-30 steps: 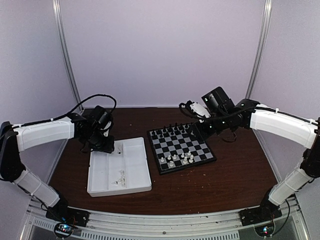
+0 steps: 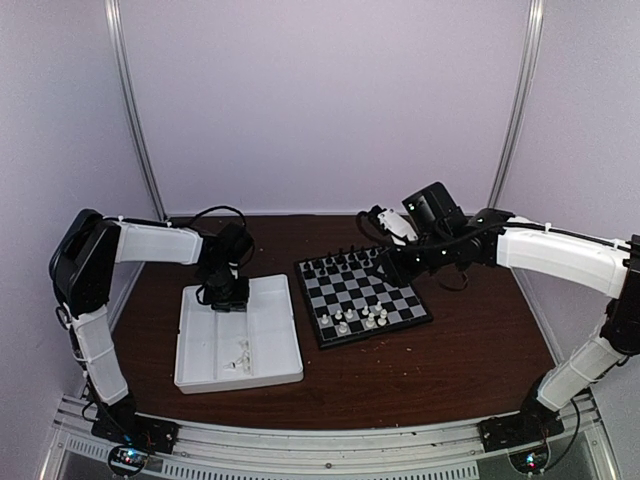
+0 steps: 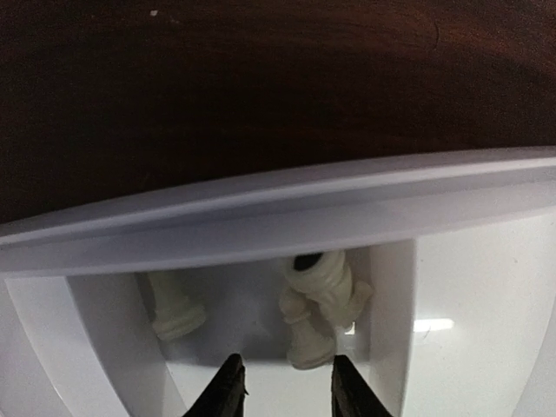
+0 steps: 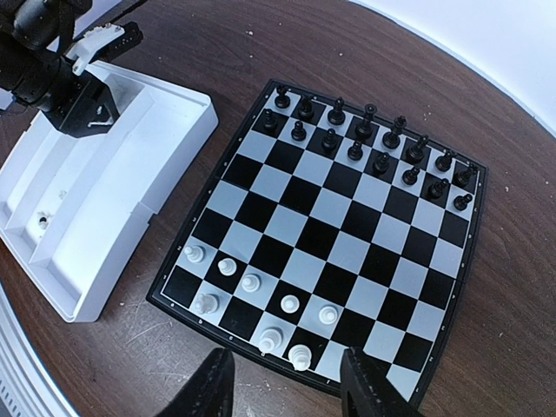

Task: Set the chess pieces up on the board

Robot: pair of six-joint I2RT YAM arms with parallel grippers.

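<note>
My left gripper hangs low over the far end of the white tray (image 2: 270,350), fingers apart with nothing between them. In the left wrist view, white pieces lie just beyond them in the middle compartment: a piece (image 3: 174,313) at left and a small cluster (image 3: 317,295). The chessboard (image 4: 347,243) carries black pieces (image 4: 391,139) in two rows at the far side and several white pieces (image 4: 270,341) on the near side. My right gripper is open and empty above the board.
More white pieces (image 2: 240,360) lie toward the near end of the tray's middle compartment. The dark wooden table (image 2: 470,370) is clear right of the board and in front of it. Pale walls surround the table.
My left gripper has moved right over the tray's far end, its elbow rising. The right arm has stayed nearly still; the board looks the same.
</note>
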